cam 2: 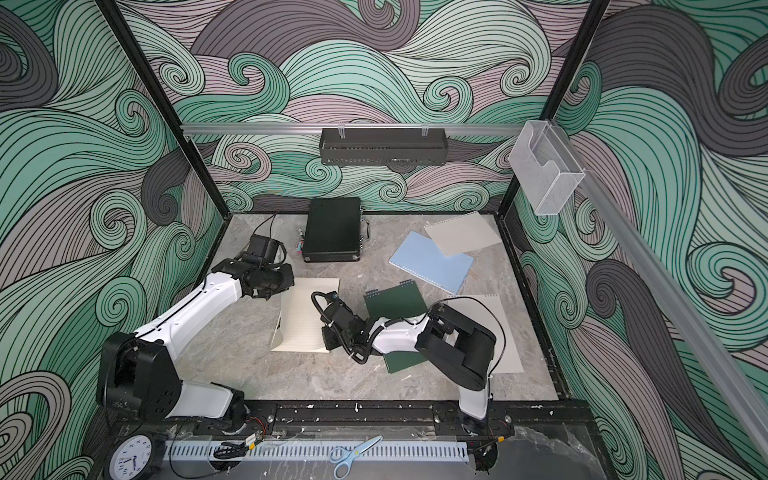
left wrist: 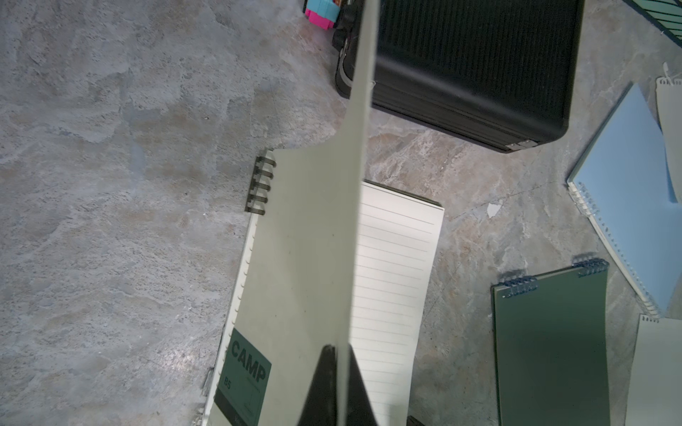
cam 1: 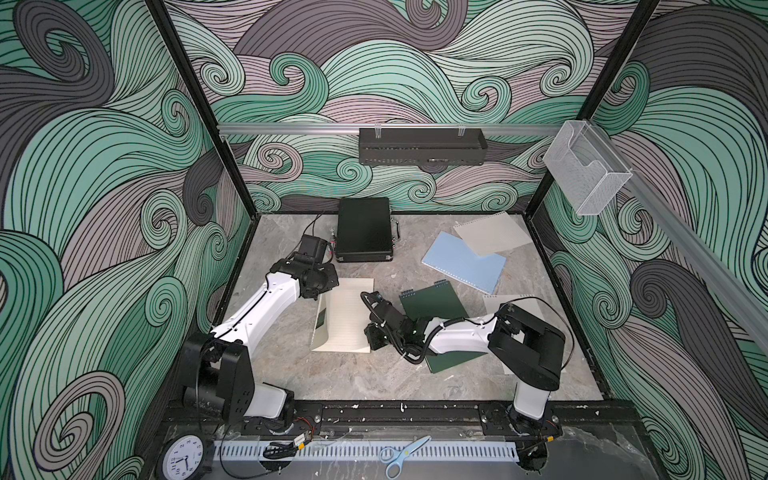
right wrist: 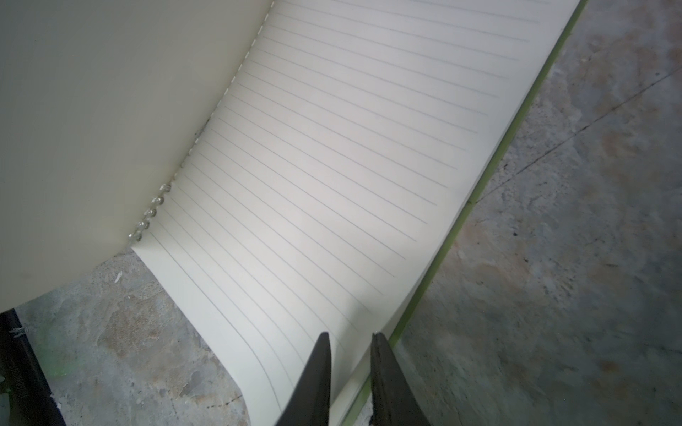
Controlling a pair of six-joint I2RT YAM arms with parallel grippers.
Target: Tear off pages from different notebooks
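Observation:
A lined notebook lies open on the table, its cream cover bearing a green "CAMP" patch. That cover stands raised, with its edge pinched in my left gripper. My right gripper is part open at the notebook's long free edge, opposite the binding. Its two fingertips are apart, with the edge of the lined page and the green back beneath showing between them. Whether they touch the paper I cannot tell.
Right of this notebook are a dark green notebook, a blue one and pale pads. A black case stands behind. Scissors lie at the front, outside the work area. Bare table shows to the left.

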